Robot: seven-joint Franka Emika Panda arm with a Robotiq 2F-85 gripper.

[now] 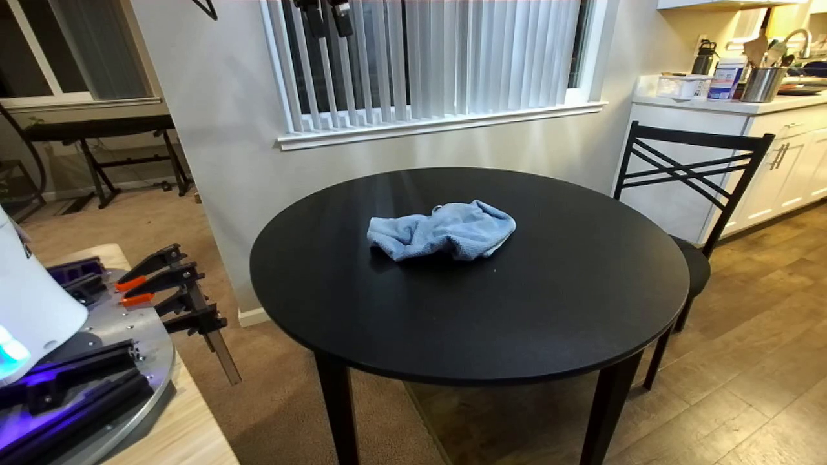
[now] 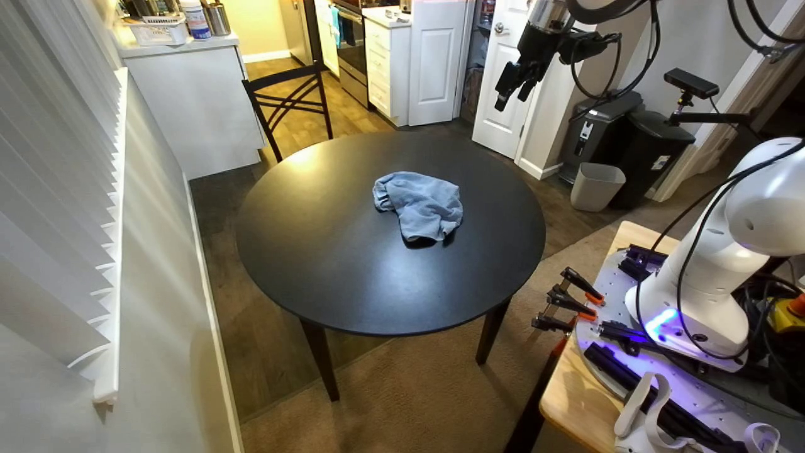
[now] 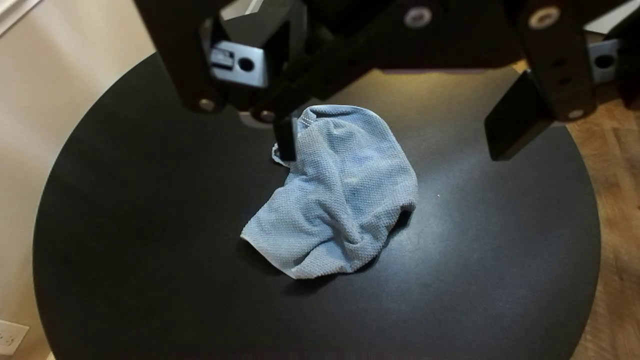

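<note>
A crumpled light-blue cloth (image 1: 446, 230) lies on the round black table (image 1: 465, 325), bunched into folds with one corner spread out. In exterior view 2 the same cloth (image 2: 419, 205) is right of the tabletop's middle. My gripper (image 2: 509, 102) hangs high above the table, well clear of the cloth. Only its fingertips (image 1: 342, 19) reach into the top of exterior view 1. From the wrist, the two fingers of my gripper stand wide apart with nothing between them; the cloth (image 3: 342, 192) is on the table far below, partly behind the left finger.
Around the cloth the tabletop is bare. A black chair (image 1: 690, 174) stands at the table's kitchen side, and a window with blinds (image 1: 481, 62) is in the wall beyond. Clamps (image 2: 566, 301) jut from the robot's wooden stand (image 2: 566, 400) towards the table.
</note>
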